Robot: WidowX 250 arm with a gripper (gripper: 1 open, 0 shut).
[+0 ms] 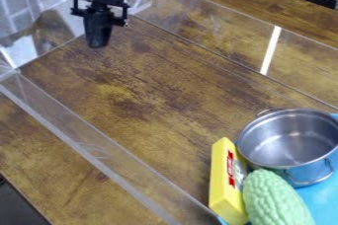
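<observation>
My dark gripper (97, 32) hangs at the upper left, low over the wooden floor (158, 101) of the clear-walled tray, beside its left back corner. It appears shut, with nothing visible between its fingers, though it is small and dark here.
At the lower right are a steel pot (287, 145), a yellow box (226, 180) with a red label and a green corn-like object (278, 201) on a blue surface. Clear plastic walls edge the tray. The middle of the wood is bare.
</observation>
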